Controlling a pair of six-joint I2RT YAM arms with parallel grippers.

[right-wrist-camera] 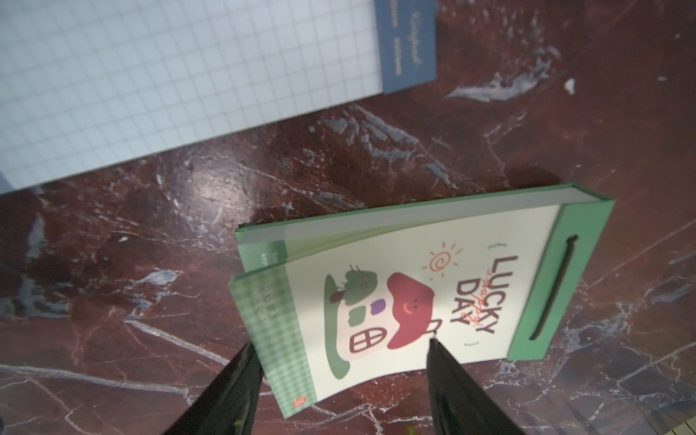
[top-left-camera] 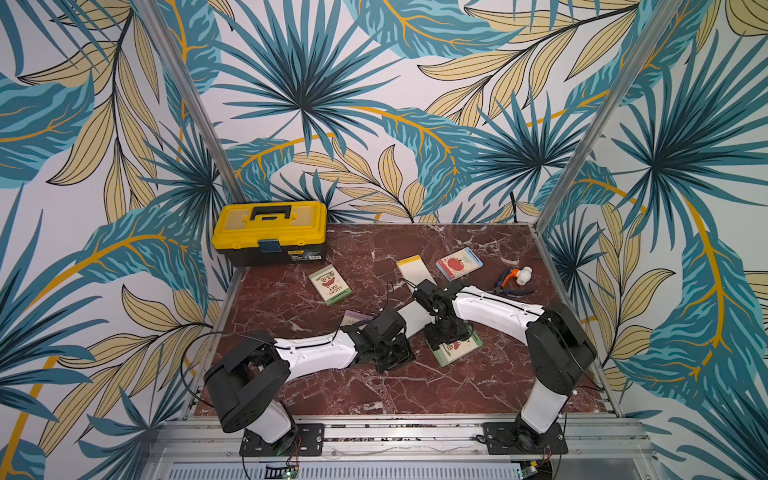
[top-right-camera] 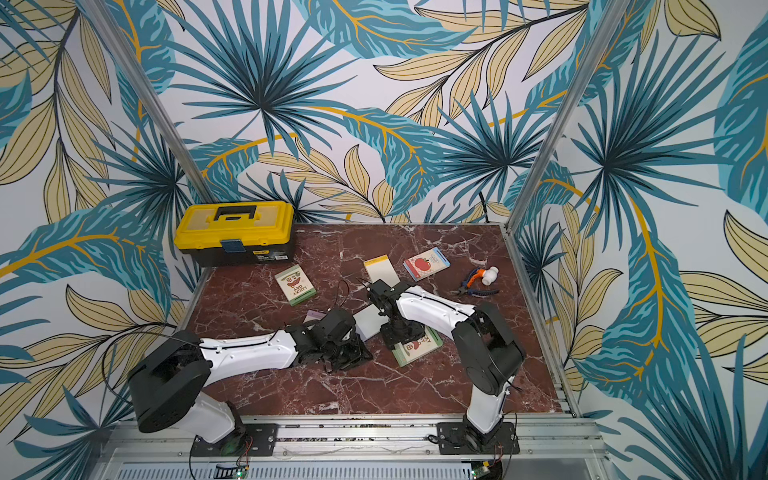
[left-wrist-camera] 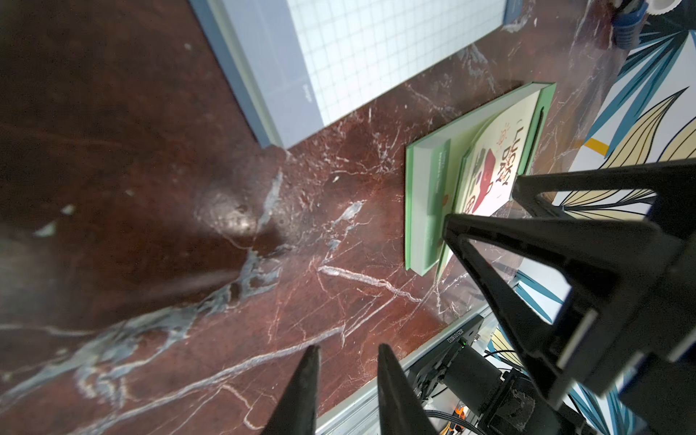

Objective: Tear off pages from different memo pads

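The green-bound "LUCKY DAY" memo pad [right-wrist-camera: 435,290] lies flat below my right gripper. Its printed upper sheet is raised at the end away from the binding, showing the green-banded layer underneath. My right gripper is open; one finger [right-wrist-camera: 235,395] is at the raised sheet's edge, though whether it touches cannot be told. To the left, low over the bare table, my left gripper stands part open with an empty gap, apart from the pad. A grid memo pad with blue-grey ends [left-wrist-camera: 391,50] lies behind them, partly covered by the arms in the top views.
Another green-edged pad [top-left-camera: 331,285] lies back left, near the yellow toolbox [top-left-camera: 270,228]. A yellow-topped pad [top-left-camera: 414,269] and an apple-print pad [top-left-camera: 459,263] are at the back. Blue-handled pliers [top-left-camera: 509,278] lie at right, beside an orange-and-white object. The front table [top-left-camera: 384,397] is bare.
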